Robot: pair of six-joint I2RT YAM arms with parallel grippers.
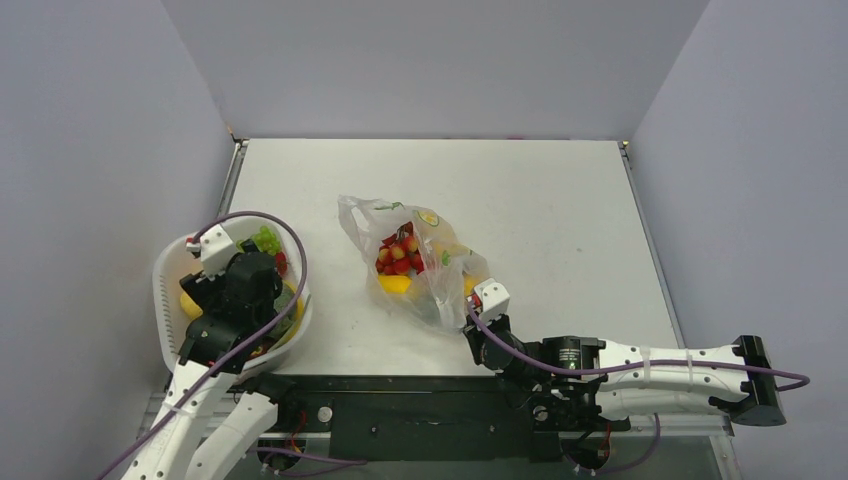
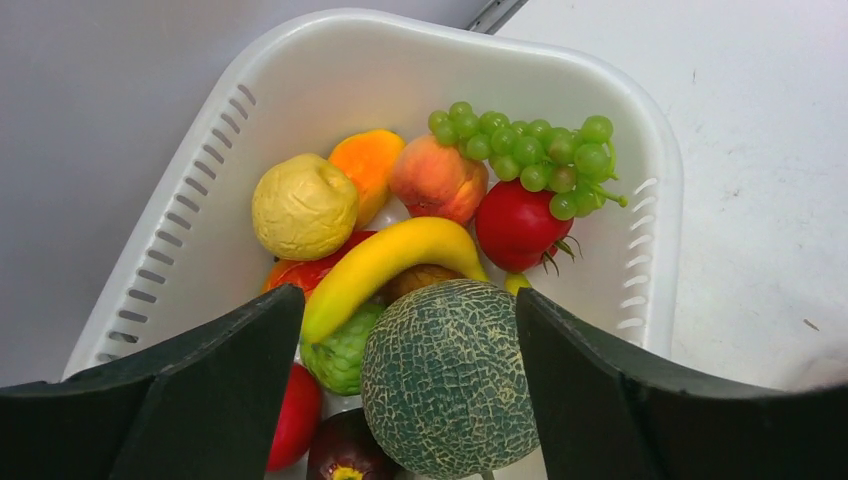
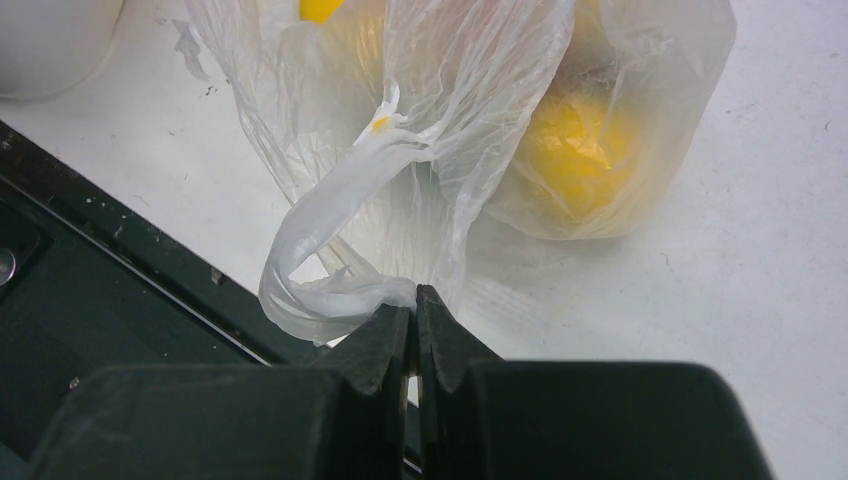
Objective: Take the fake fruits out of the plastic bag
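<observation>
The translucent plastic bag (image 1: 440,300) (image 3: 640,170) lies mid-table, with red cherry-like fruits (image 1: 400,260) and yellow fruit (image 1: 395,285) in it. My right gripper (image 1: 475,330) is shut on a twisted end of the bag at the table's front. My left gripper hangs open over the white basket (image 1: 165,300) at left, above a dark green melon-like fruit (image 2: 450,380) and a banana (image 2: 400,250), nothing clearly held between its fingers. The basket also holds grapes (image 2: 530,150), a peach, a tomato and several others.
Bare table (image 1: 540,190) lies behind and to the right of the bag. Walls stand at the sides and back, and a dark edge (image 1: 360,385) runs along the front.
</observation>
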